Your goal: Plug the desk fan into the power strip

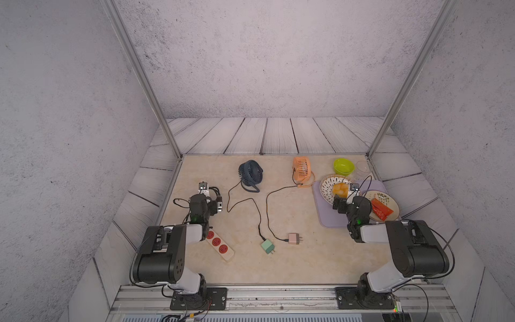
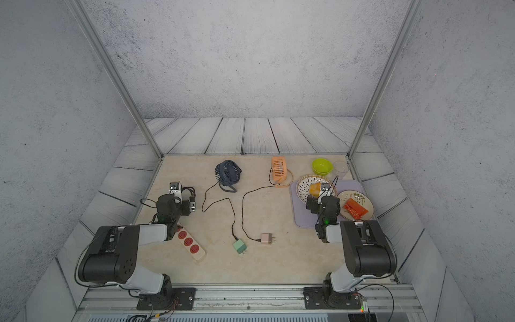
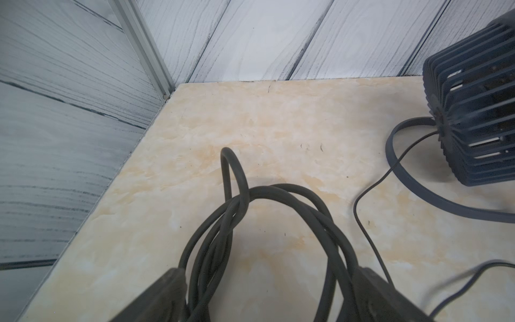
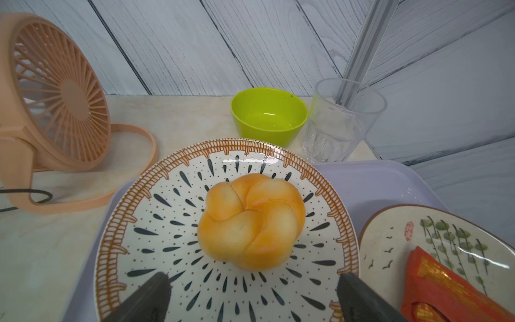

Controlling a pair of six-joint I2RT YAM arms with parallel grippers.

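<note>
A dark blue fan (image 1: 250, 173) stands at the back, its cord running forward to a green plug (image 1: 267, 246). To its right is an orange fan (image 1: 302, 169), whose cord leads to a pink plug (image 1: 294, 238). The power strip (image 1: 220, 245), white with red sockets, lies at the front left, partly under the left arm. Its coiled black cable (image 3: 273, 198) shows in the left wrist view, beyond and between the spread fingers of my open left gripper. My right gripper is open above the plate with the bread, holding nothing.
On a purple tray (image 1: 327, 214) at the right sit a patterned plate (image 4: 134, 241) with a bread roll (image 4: 252, 220) and another plate (image 4: 386, 241) with a red packet (image 4: 445, 284). Behind are a green bowl (image 4: 268, 115) and a clear glass (image 4: 343, 118). The table's front middle is open around the plugs.
</note>
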